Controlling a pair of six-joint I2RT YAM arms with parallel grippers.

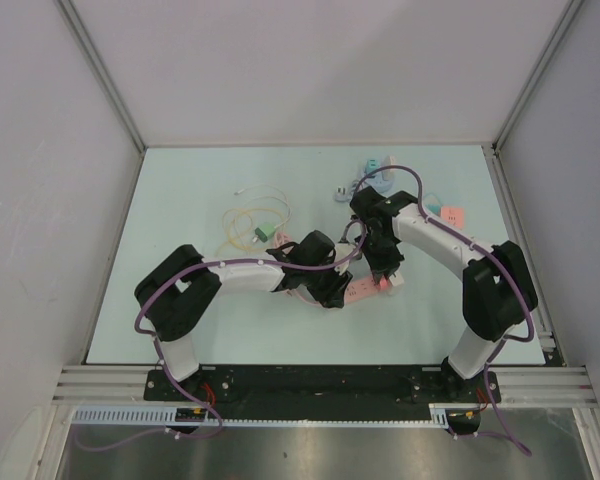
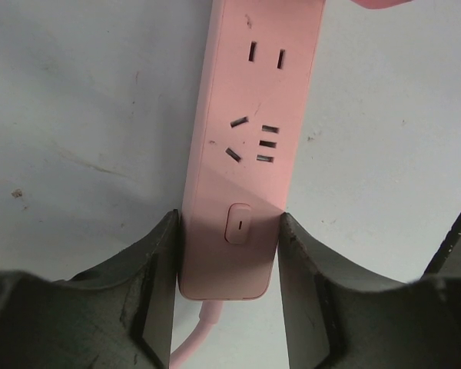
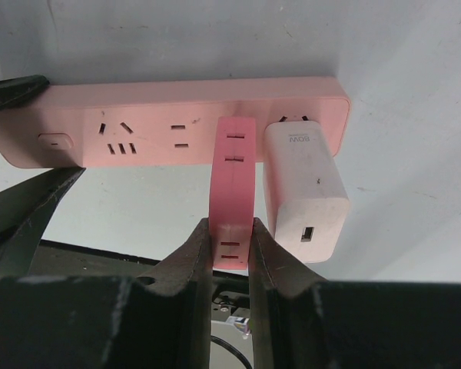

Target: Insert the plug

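A long pink power strip (image 3: 157, 115) lies on the table, its switch end between the fingers of my left gripper. Those fingertips are close by both long sides, but the fingers are part open and still moving, not shut on it. My right gripper is shut on a darker pink plug (image 3: 232, 184), which stands over the strip's sockets just beside a white adapter (image 3: 303, 184). The plug's far end meets the strip's face in the right wrist view; its prongs are hidden, and how deep it sits I cannot tell. From above, the arms mostly cover the strip (image 1: 362, 289).
The white adapter sits close on the plug's right, over the strip's end sockets. A yellow cable (image 1: 242, 222) and green plug (image 1: 265, 232) lie left of centre. Behind the right arm is a bluish cord with a plug (image 1: 342, 194). The table's front left is clear.
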